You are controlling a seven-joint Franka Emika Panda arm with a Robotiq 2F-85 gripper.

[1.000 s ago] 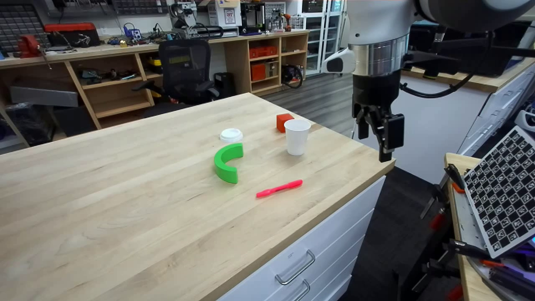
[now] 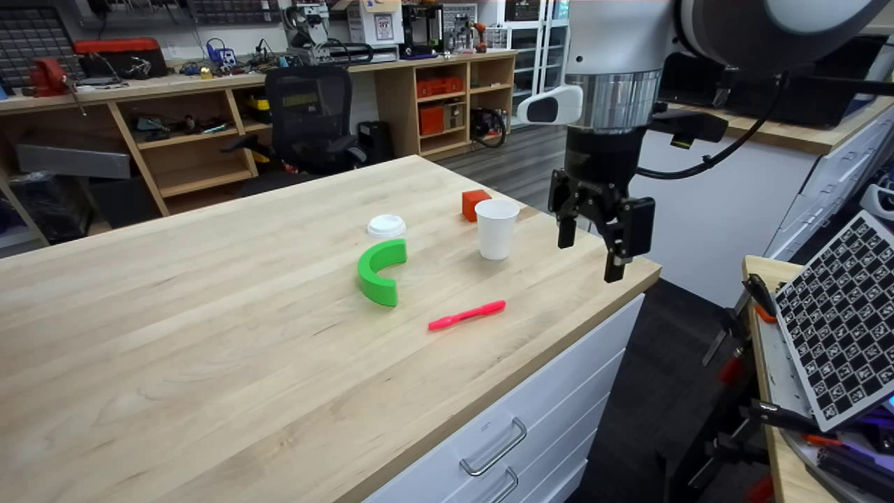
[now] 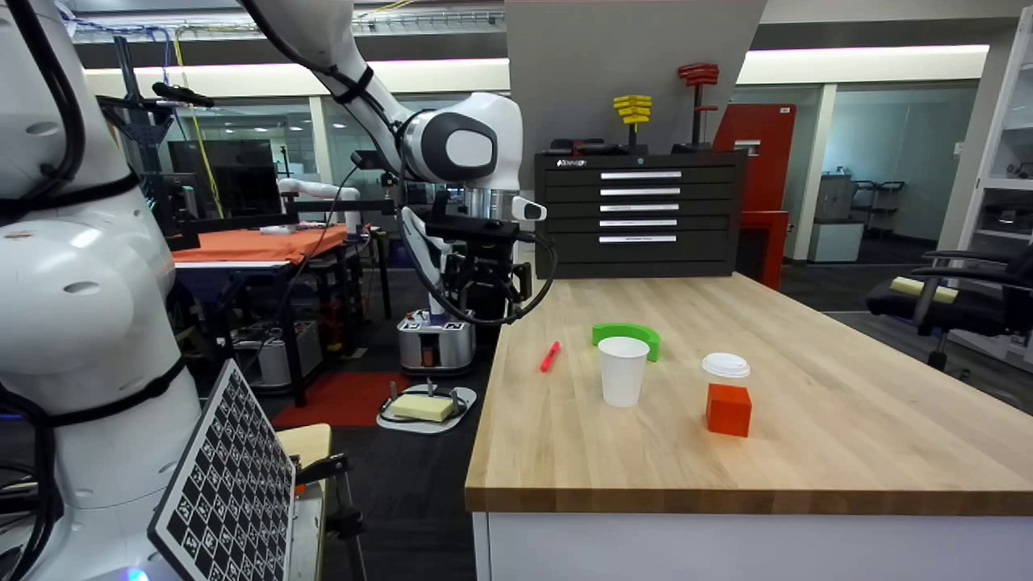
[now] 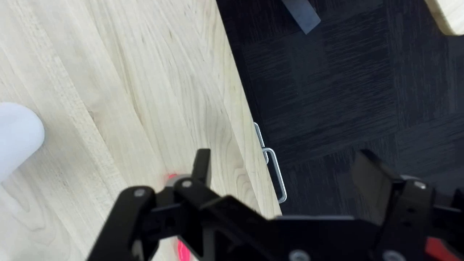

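Note:
My gripper point(image 2: 590, 255) hangs above the table's near right edge, its two fingers apart and nothing between them. In the wrist view the gripper spans the table edge, one finger over wood and the other over dark floor. A white paper cup point(image 2: 496, 230) stands upright on the table, left of the gripper. A pink-red marker-like stick point(image 2: 466, 315) lies flat nearer the drawer side; my gripper partly covers it in the wrist view. Beyond are a green half-ring point(image 2: 381, 274), a white lid point(image 2: 386, 226) and a red-orange cube point(image 3: 728, 410).
The wooden table point(image 2: 209, 327) is clear over its wide left part. Drawers with metal handles point(image 2: 494, 448) lie below its front edge. A checkered board point(image 2: 846, 318) stands on a side bench to the right. A black tool chest point(image 3: 634, 213) stands beyond the table.
The arm and gripper have shifted left toward the table and come slightly lower, and the gripper looks turned. The objects on the table have stayed in place.

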